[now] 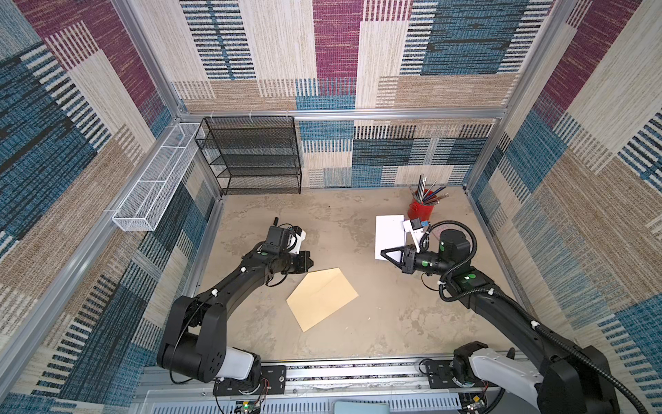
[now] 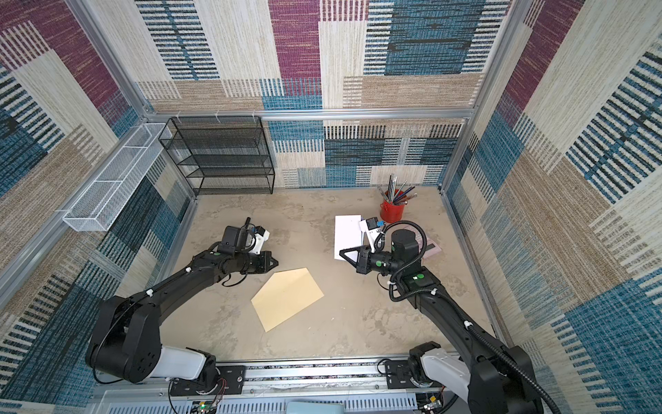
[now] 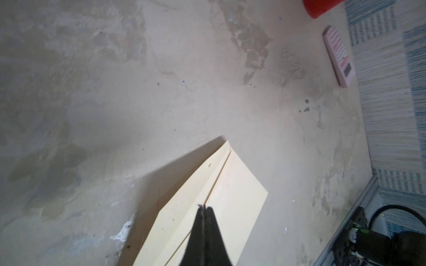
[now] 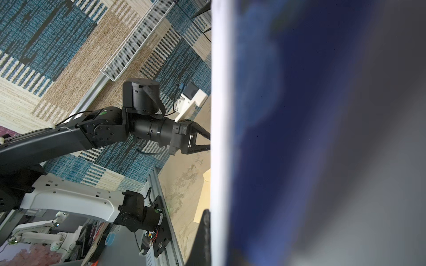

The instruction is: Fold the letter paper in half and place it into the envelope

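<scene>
A tan envelope (image 1: 321, 300) lies on the table's front middle; in the left wrist view its upper part (image 3: 235, 190) shows a raised edge. My left gripper (image 1: 308, 263) is shut above the envelope's back corner, nothing seen between its fingers. White paper (image 1: 389, 227) is at the right-middle, with my right gripper (image 1: 384, 253) at its lower part. In the right wrist view the paper's white edge (image 4: 219, 110) runs vertically very close to the camera, blurred; that gripper is shut, and whether the paper is between its fingers is unclear.
A red pen cup (image 1: 420, 210) stands at the back right, a pink object (image 2: 431, 250) beside the right arm. A black wire rack (image 1: 251, 155) stands at the back left, a white mesh basket (image 1: 155, 186) on the left wall. The middle table is fairly clear.
</scene>
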